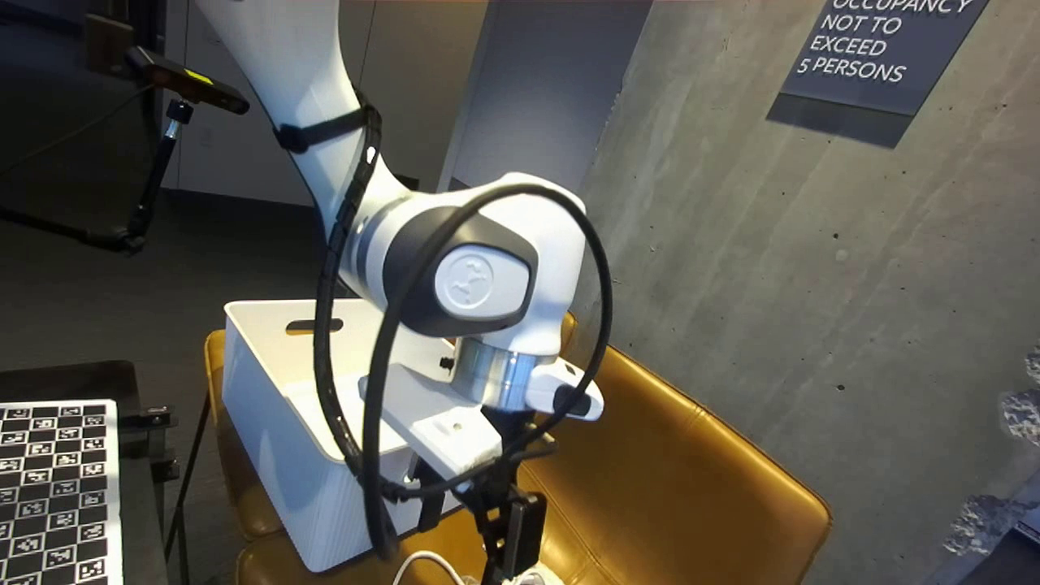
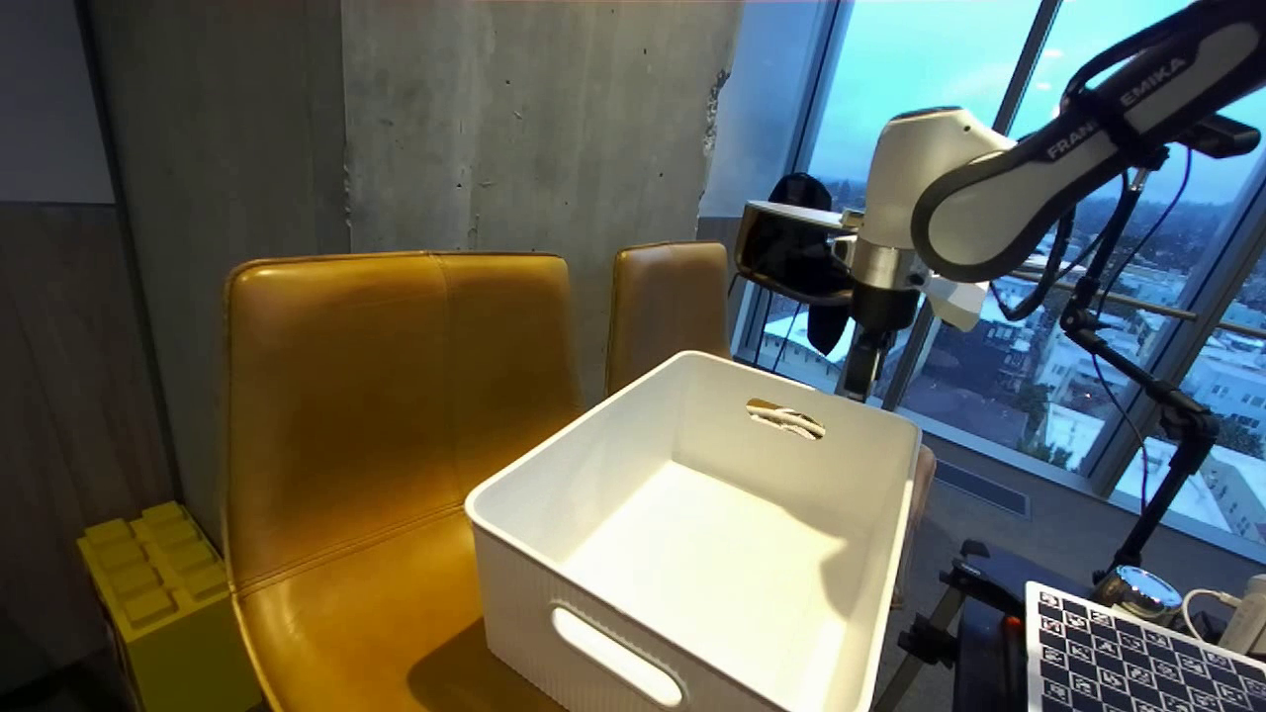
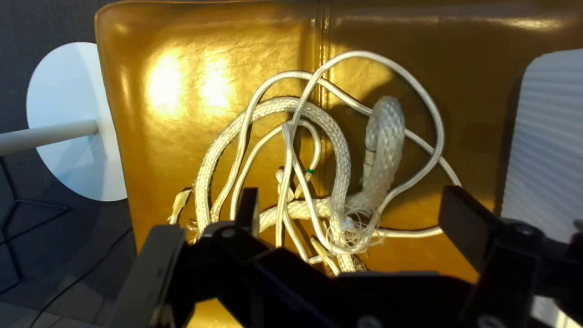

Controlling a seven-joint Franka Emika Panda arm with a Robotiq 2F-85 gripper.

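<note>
A tangle of white rope, thick braid mixed with thinner cord, lies on the tan chair seat in the wrist view. Above it is my open gripper, its fingers spread wide with nothing gripped between them. In exterior view 1 the gripper reaches down just past the end of the white bin, and only a bit of rope shows at the bottom edge. The bin looks empty in exterior view 2, where its far end hides most of the rope.
The ribbed bin side stands close on the right in the wrist view. Behind the seat rises the chair back, with a concrete wall beyond. A checkered board sits at the left.
</note>
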